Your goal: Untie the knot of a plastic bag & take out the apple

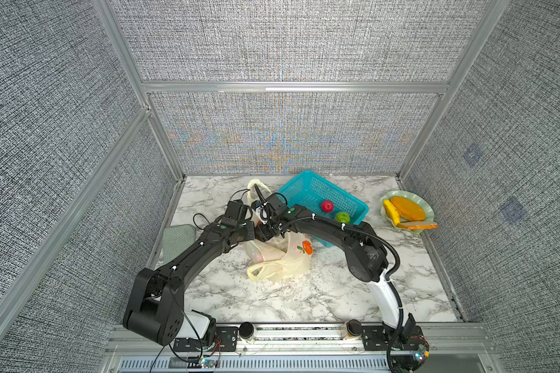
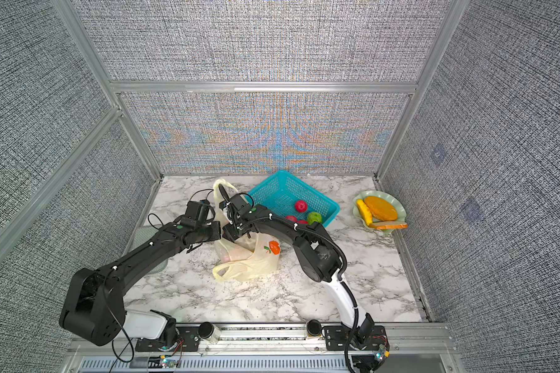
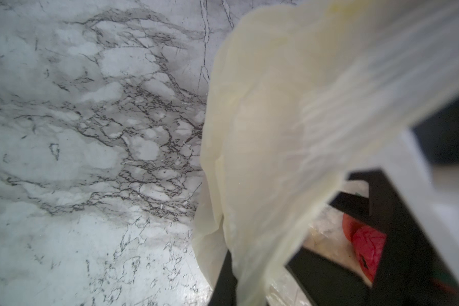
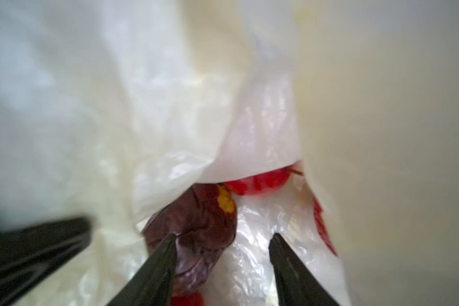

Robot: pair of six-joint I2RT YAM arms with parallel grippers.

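Observation:
The cream plastic bag lies on the marble table, its mouth spread between my two grippers. My left gripper is shut on the film at the bag's left edge; in the left wrist view the pinched plastic hides most of its fingers. Inside the bag mouth, my right gripper stands partly open with nothing held. A red apple with a stem shows beyond its fingertips, half covered by film. A wrinkled dark purple item lies nearer, behind the left fingertip. More red peeks out below and at the right.
A blue basket behind the right arm holds a red fruit and a green one. A pale green plate with yellow food stands far right. A grey-green mat lies left. The front table is clear.

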